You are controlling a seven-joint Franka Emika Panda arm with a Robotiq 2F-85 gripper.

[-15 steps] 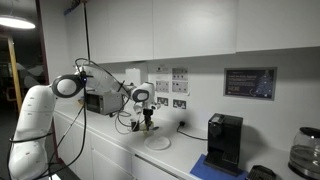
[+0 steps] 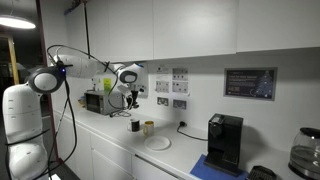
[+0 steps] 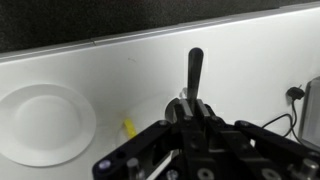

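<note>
My gripper (image 2: 132, 101) hangs above the counter in the exterior view, over the mugs. In the wrist view the gripper is shut on a dark-handled utensil (image 3: 194, 70), whose handle sticks out past the fingers. Its other end is hidden by the gripper. Beneath it shows part of a dark mug (image 3: 173, 110), with a piece of something yellow (image 3: 129, 128) to its left. On the counter stand the dark mug (image 2: 134, 125) and a yellowish mug (image 2: 148, 128), and a white plate (image 2: 157, 143) lies to their right.
A black coffee machine (image 2: 224, 140) stands on a blue mat to the right, with a glass jug (image 2: 306, 151) beyond it. A microwave (image 2: 97, 102) sits at the far left. Between plate and coffee machine the white counter (image 2: 182, 153) is mostly clear.
My gripper has risen from close above the mugs and shifted left. The mugs and plate appear to stay in place.
</note>
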